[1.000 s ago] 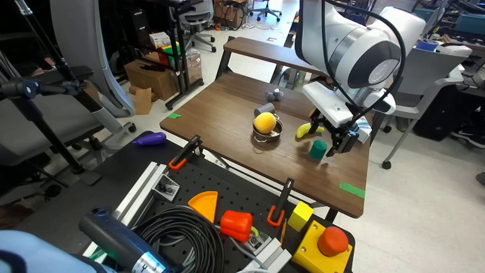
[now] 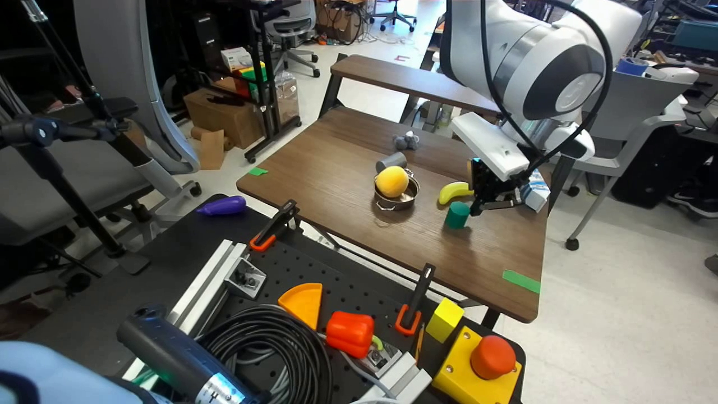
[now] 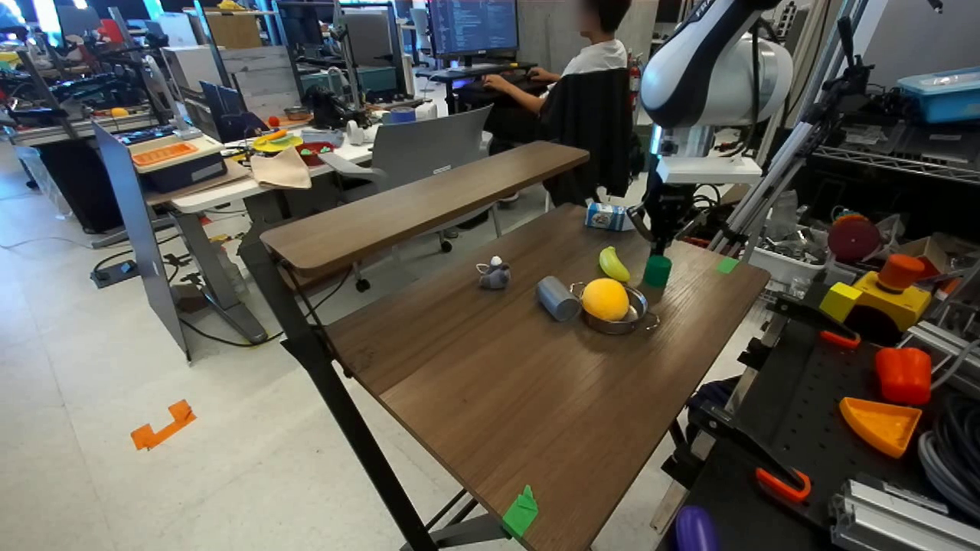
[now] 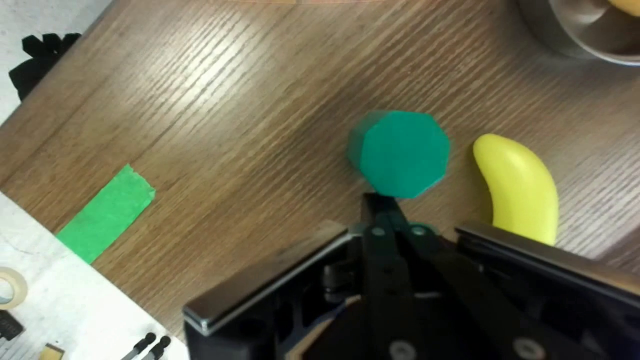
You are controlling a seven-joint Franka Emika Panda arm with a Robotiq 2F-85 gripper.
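Note:
A green octagonal block (image 4: 405,154) stands upright on the brown table, its flat top facing the wrist camera. My gripper is shut with nothing between its fingers, and its tips are right at the block's near edge, outside it. Whether they touch it I cannot tell. In exterior view 1 the green block (image 2: 457,215) is just left of the gripper (image 2: 476,207). Exterior view 2 has the green block (image 3: 657,271) below the gripper (image 3: 659,248). A yellow banana (image 4: 522,189) lies to the right of the block in the wrist view.
A metal pot (image 2: 406,201) holding a yellow-orange ball (image 2: 391,182) stands nearby, with a grey cup (image 3: 557,298) lying against it. A grey plush toy (image 3: 494,274) and a blue-white package (image 3: 608,216) are farther off. The table's left half (image 2: 303,161) is clear.
My fingers were wide apart, and are now together. They missed the green block as they closed, and got no hold of it. The block has shifted forward out from between them, towards the pot. The banana stayed put.

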